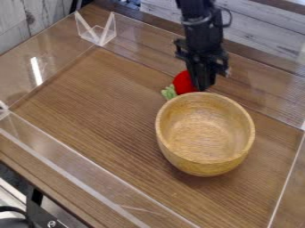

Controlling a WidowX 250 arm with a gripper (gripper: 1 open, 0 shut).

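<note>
My gripper (201, 82) reaches down from the top of the view and stands just behind a large yellow wooden bowl (202, 134). A red object with a green top (183, 83) lies at the gripper's lower left, close against the bowl's back rim and partly hidden by the gripper. The gripper appears shut; whether anything is between its fingers cannot be seen clearly.
A clear plastic frame (98, 28) stands at the back left of the wooden table (95, 116). The left and middle of the table are clear. A pale wall edge runs along the back right.
</note>
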